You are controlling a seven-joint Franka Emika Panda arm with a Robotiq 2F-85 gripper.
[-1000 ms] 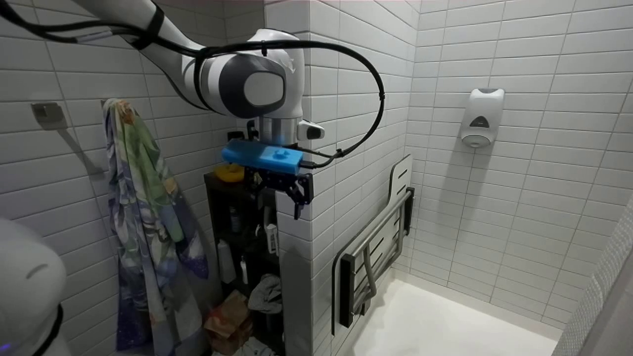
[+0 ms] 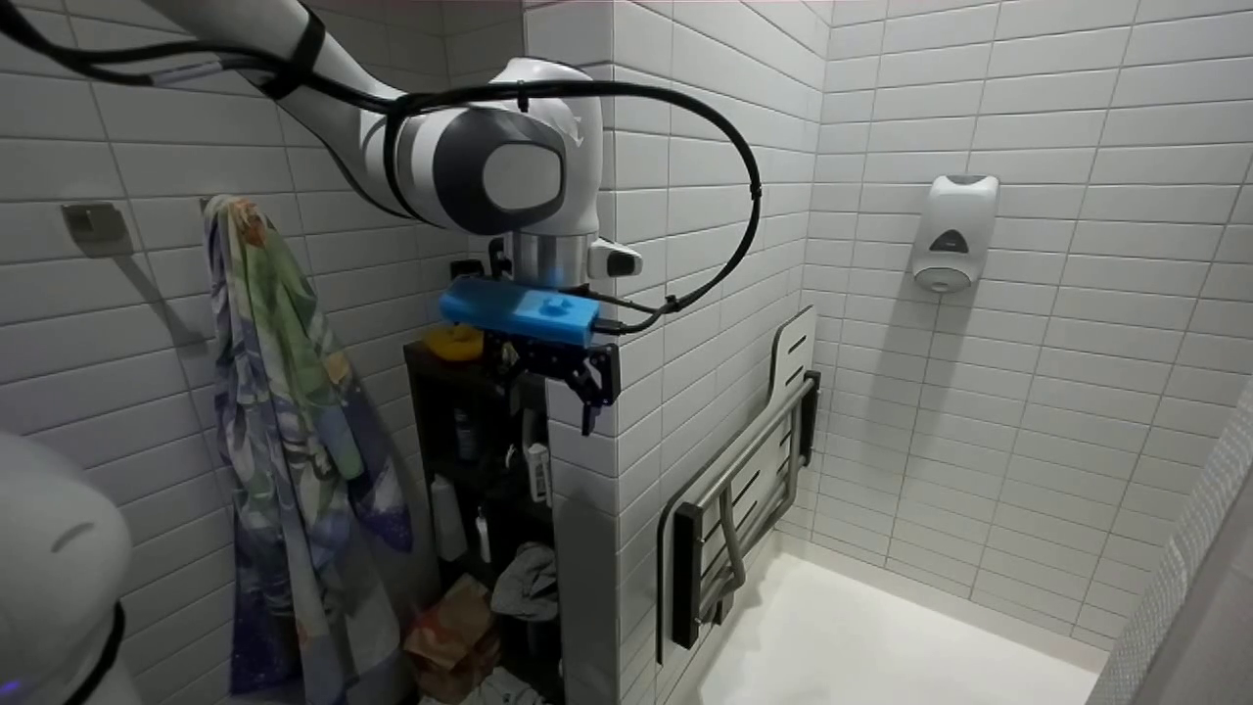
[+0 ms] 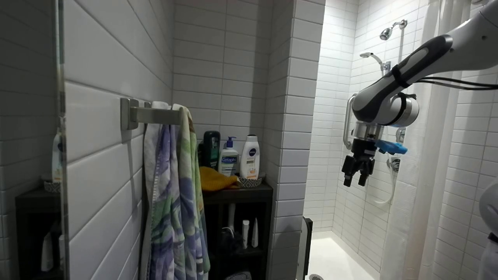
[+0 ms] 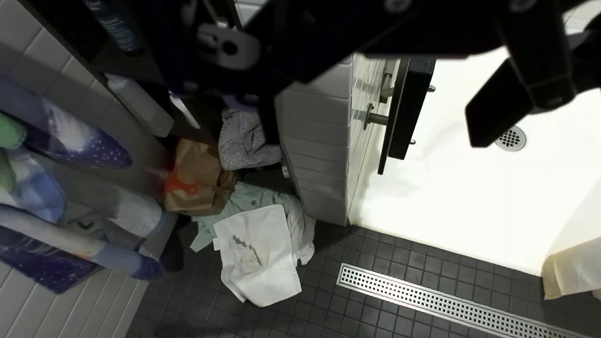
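My gripper (image 3: pixel 355 181) hangs in mid-air with its fingertips pointing down, near the tiled wall corner. In exterior view 2 its two fingers stand apart, and nothing shows between them. The wrist view has one dark finger (image 4: pixel 498 107) over the white shower floor, well apart from the dark parts on the left. A patterned towel (image 2: pixel 288 435) hangs from a wall hook, left of the gripper. On the dark shelf (image 3: pixel 238 192) stand a green bottle (image 3: pixel 211 150), a pump bottle (image 3: pixel 228 161) and a white bottle (image 3: pixel 250 158), beside a mustard-yellow cloth (image 3: pixel 215 179).
A folded shower seat (image 2: pixel 752 488) juts from the wall beside the white shower floor (image 2: pixel 869 634). A soap dispenser (image 2: pixel 954 235) is mounted farther back. A paper bag (image 4: pixel 194 180) and a white cloth (image 4: pixel 262 253) lie low by the shelf. A curtain (image 3: pixel 415 186) hangs behind the arm.
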